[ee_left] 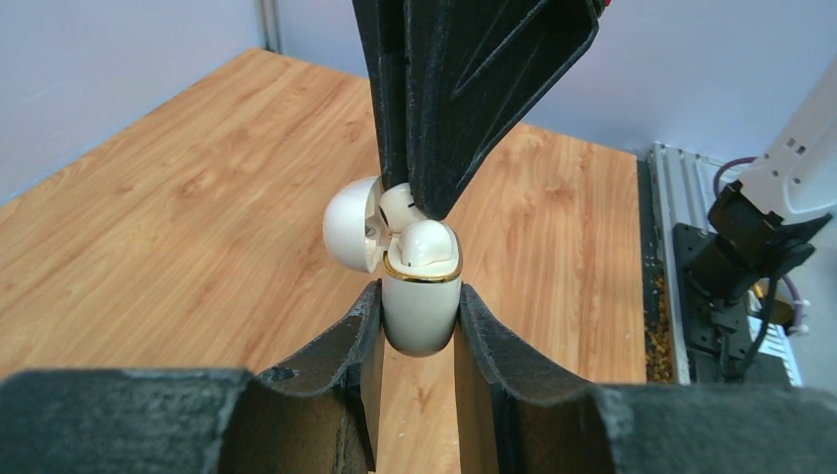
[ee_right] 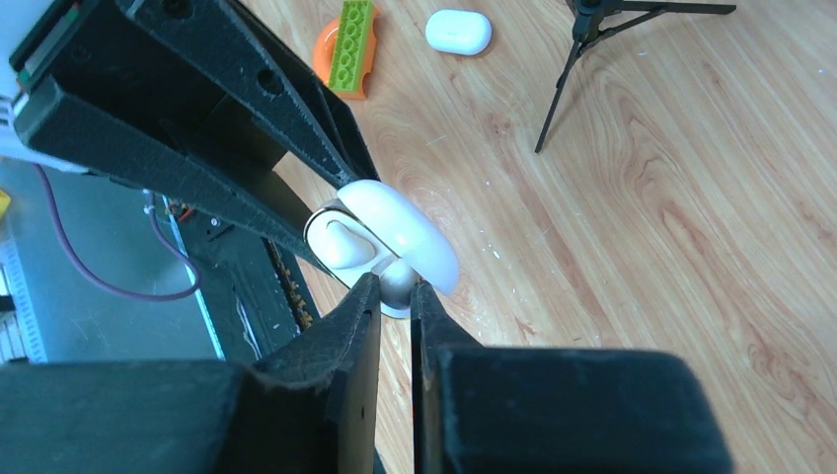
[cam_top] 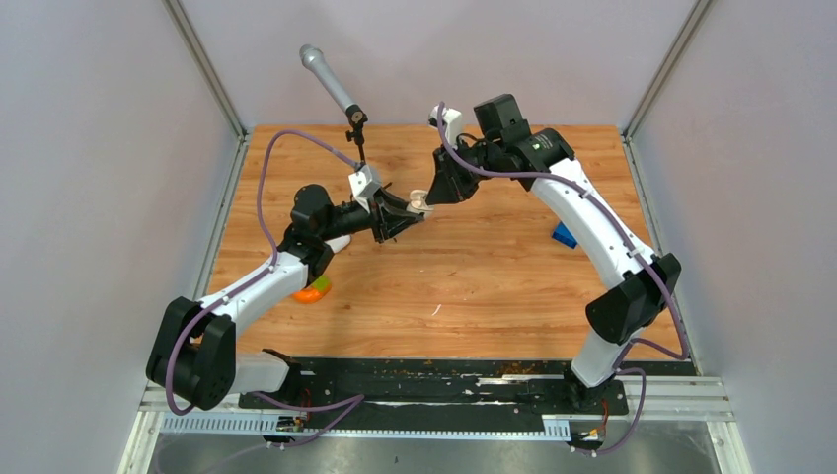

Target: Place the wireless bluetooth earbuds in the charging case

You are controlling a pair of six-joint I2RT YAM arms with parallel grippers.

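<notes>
In the left wrist view my left gripper is shut on the white charging case (ee_left: pixel 421 326), which has a gold rim and its lid (ee_left: pixel 350 225) standing open. One earbud (ee_left: pixel 428 243) sits in the near side of the case. A second earbud (ee_left: pixel 400 207) is at the other side, by the hinge, close under the black fingertips of my right gripper (cam_top: pixel 429 202). The right wrist view has this earbud (ee_right: pixel 398 283) between the right fingertips, which stand close on both sides. Whether they still press on it, or how deep it sits, cannot be told.
A white rounded case (ee_right: pixel 458 33) and an orange-and-green toy (ee_right: pixel 347 49) lie on the table on the left arm's side. Behind the left gripper stands a black tripod (ee_right: pixel 582 35). A blue block (cam_top: pixel 564 235) lies at right. The table's front middle is clear.
</notes>
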